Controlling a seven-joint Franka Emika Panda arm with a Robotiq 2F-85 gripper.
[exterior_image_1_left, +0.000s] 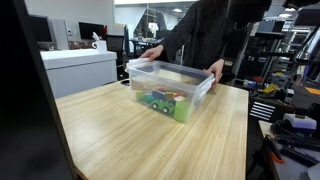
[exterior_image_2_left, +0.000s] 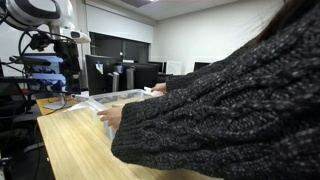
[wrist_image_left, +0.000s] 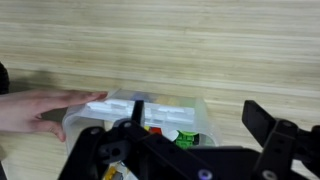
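A clear plastic box with colourful toys inside is held by a person's two hands above or on the wooden table. Through its wall a green toy vehicle and a green block show. In the wrist view the box rim lies beneath my gripper, whose two black fingers stand wide apart. Nothing shows gripped between them. The second exterior view has the arm at the left, above the table; there the sleeve hides much of the box.
A person's hand grips the box's left end, close under my gripper. The person's dark knitted sleeve covers the right of the second exterior view. The near part of the wooden table is bare.
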